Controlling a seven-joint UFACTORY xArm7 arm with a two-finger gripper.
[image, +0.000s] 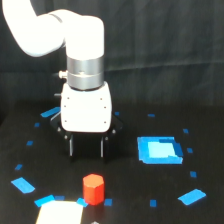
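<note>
A red block (93, 189) sits on the dark table near the front, left of centre. Behind and above it in the camera view is my gripper (86, 153), pointing down, its two thin dark fingers well apart. It is open, and nothing shows between the fingers. To the right, a blue square outline (144, 150) surrounds a pale patch (161, 150) on the table. How high the fingertips are above the table is hard to judge.
A white object (60, 213) is cut off by the bottom edge, just left of the red block. Blue tape pieces (192, 197) lie scattered over the black table. Between the block and the blue square the surface is mostly bare.
</note>
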